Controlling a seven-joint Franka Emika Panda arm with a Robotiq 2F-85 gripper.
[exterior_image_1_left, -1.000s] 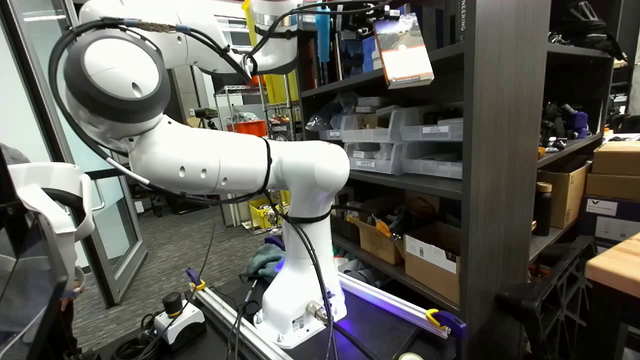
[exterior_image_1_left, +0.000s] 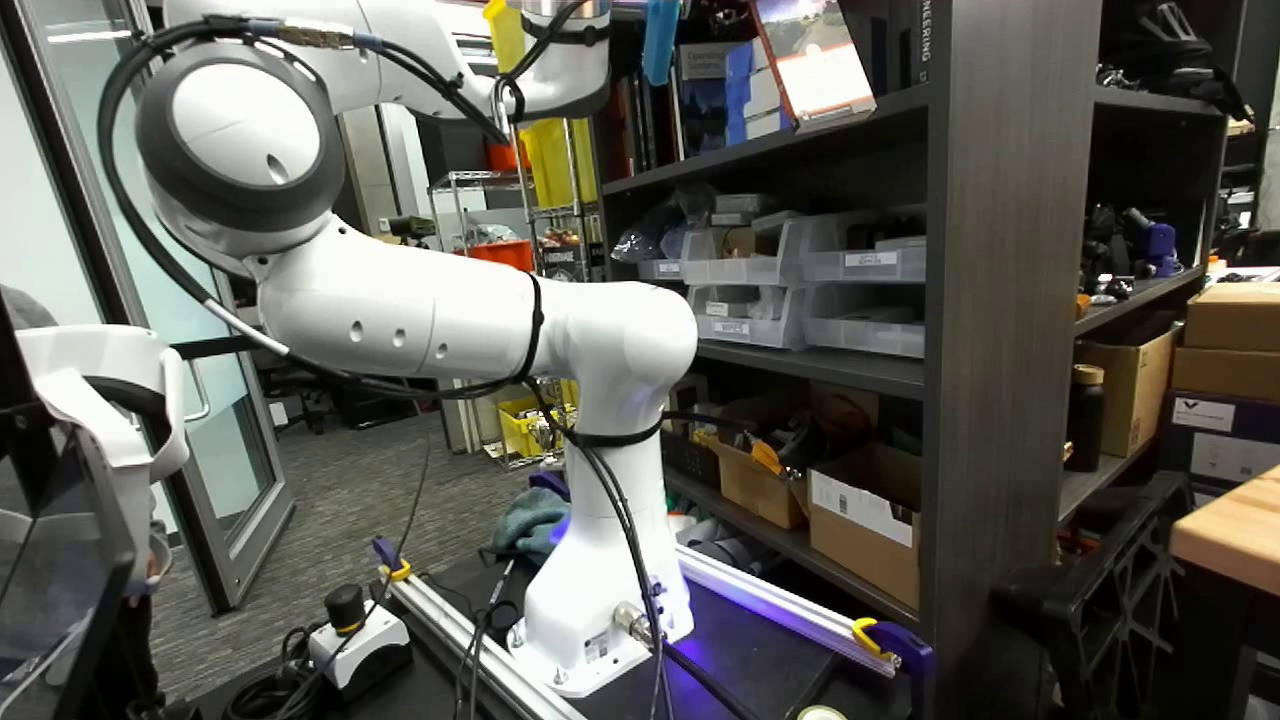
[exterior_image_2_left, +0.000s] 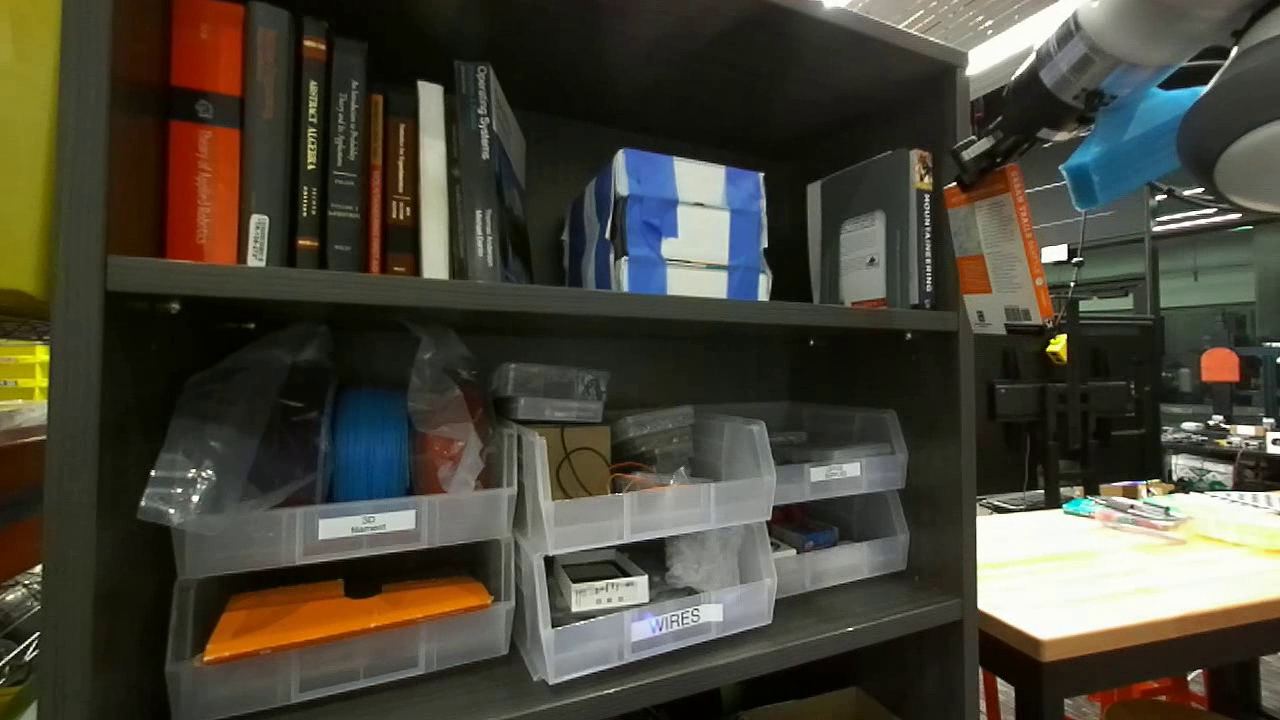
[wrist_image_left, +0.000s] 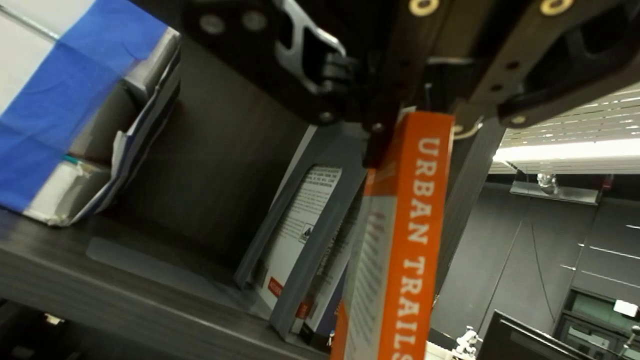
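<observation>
An orange book with "URBAN TRAILS" on its spine (wrist_image_left: 420, 240) hangs from my gripper, which is shut on its upper end. In exterior view 2 the book (exterior_image_2_left: 998, 252) hangs tilted beside the right end of the upper shelf, with the gripper (exterior_image_2_left: 978, 170) at its top edge. Exterior view 1 shows the book's cover (exterior_image_1_left: 822, 60) near the top, while the gripper itself is out of that frame. A grey holder (exterior_image_2_left: 858, 246) and a "MOUNTAINEERING" book (exterior_image_2_left: 923, 228) stand at the shelf's right end.
A blue-and-white taped stack (exterior_image_2_left: 690, 228) sits mid-shelf, with bare shelf between it and the grey holder. Several upright books, including a red one (exterior_image_2_left: 204, 132), fill the left. Clear plastic bins (exterior_image_2_left: 648, 516) occupy the shelf below. The bookcase's right side panel (exterior_image_2_left: 963, 480) stands close to the held book.
In exterior view 1 the held book has risen and shifted slightly right. The gripper parts visible above it earlier have left the frame, and the blue piece on the arm has moved up.
</observation>
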